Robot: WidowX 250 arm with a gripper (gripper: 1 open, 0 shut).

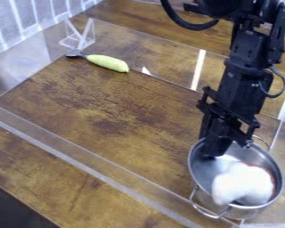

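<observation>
My black gripper (216,142) reaches down into the left rear of a metal pot (201,167) at the lower right. Its fingertips are at the pot's rim and inside it, dark and bunched, with nothing clearly visible between them; whether they are open or shut is hard to tell. A white rounded object (238,183) lies in the pot, in front of the fingertips.
A pale green corn-like object (108,63) and a small clear rack (78,37) stand at the back left. The wooden table (97,125) is clear left of the pot, bordered by transparent edging.
</observation>
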